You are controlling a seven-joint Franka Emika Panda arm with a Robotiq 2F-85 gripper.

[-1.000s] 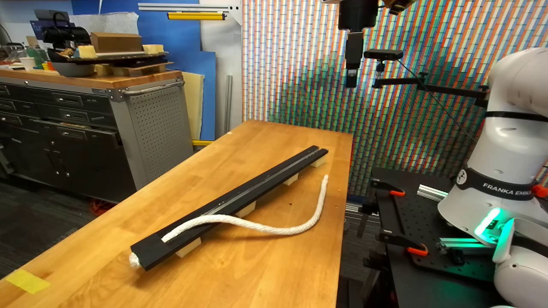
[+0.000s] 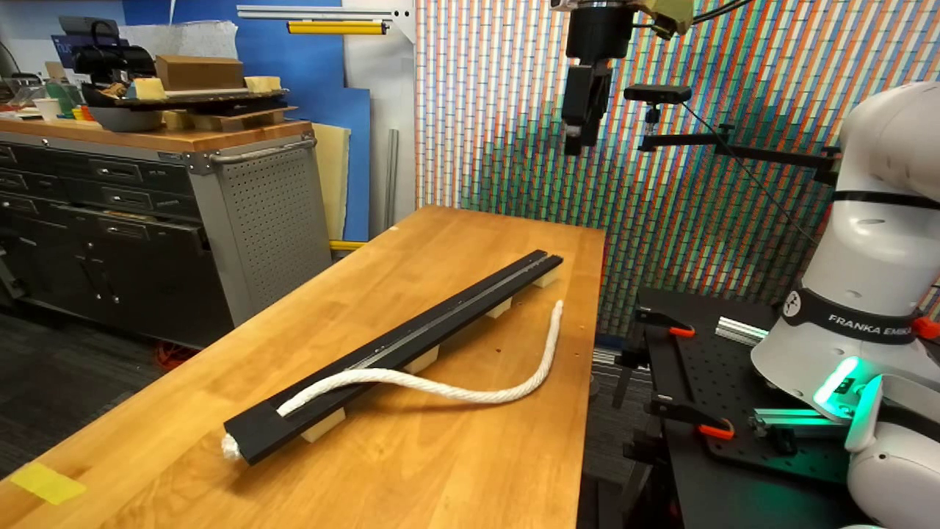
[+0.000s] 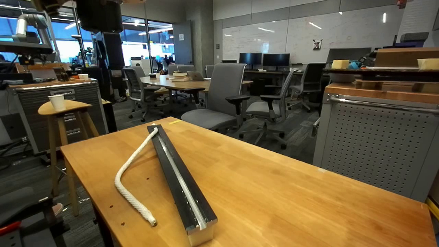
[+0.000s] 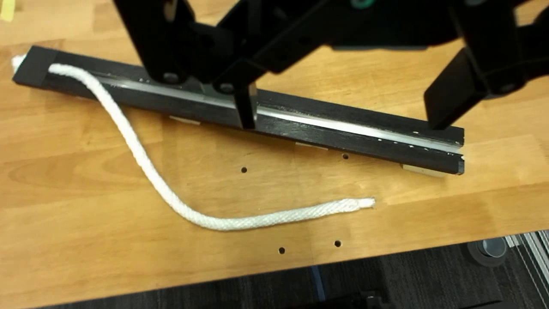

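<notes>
A white rope (image 2: pixel 458 391) runs out of one end of a black grooved channel (image 2: pixel 458 306) and curves over the wooden table, its free end lying beside the channel. A short tuft of the same rope pokes from the channel's near end in exterior view 1. The long groove (image 4: pixel 329 123) is empty along most of its length in the wrist view. High above the table hangs my gripper, its fingers wide apart and nothing between them. In exterior view 2 the gripper (image 3: pixel 117 96) shows as a dark shape at the upper left, clear of the rope.
Small wooden blocks (image 2: pixel 423 358) raise the channel off the table (image 3: pixel 296 197). Yellow tape (image 2: pixel 48 482) marks a table corner. Bare tabletop lies on the left side of the channel in exterior view 1. Close to the table stands the robot's black base bench (image 2: pixel 705 494).
My gripper has shifted a little to the left in exterior view 1 and turned, so its fingers now appear at a different angle. The rope and channel have stayed put.
</notes>
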